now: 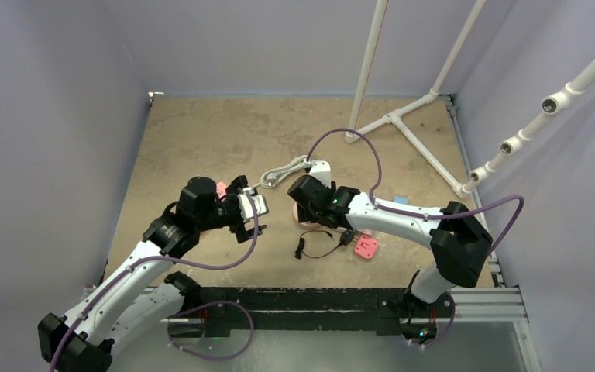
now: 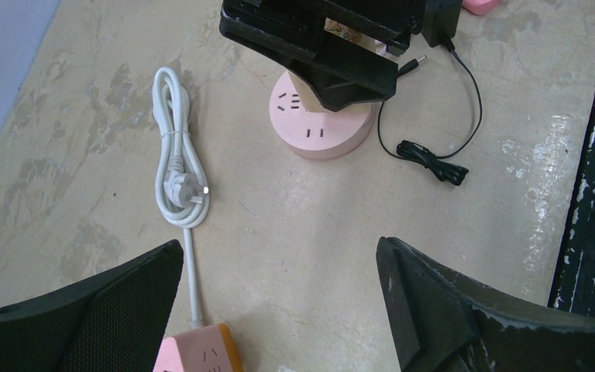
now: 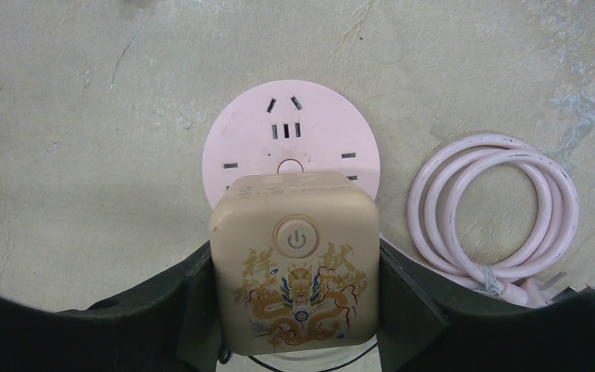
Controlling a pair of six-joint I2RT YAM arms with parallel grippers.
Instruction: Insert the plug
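A round pink socket base (image 3: 290,116) lies on the board. A beige cube-shaped plug (image 3: 294,271) with a gold dragon print is between the fingers of my right gripper, over the front part of the socket; whether its prongs are in the holes is hidden. In the left wrist view the cube sits at or just above the socket (image 2: 321,136), partly hidden by the right gripper. My left gripper stands open to the left of the socket, with nothing between its fingers.
A coiled white cable (image 2: 172,147), a pink coiled cable (image 3: 492,155), a black adapter (image 2: 439,19) with lead, and a pink square piece (image 1: 366,246) lie around the socket. A white pipe frame (image 1: 426,151) stands at the back right.
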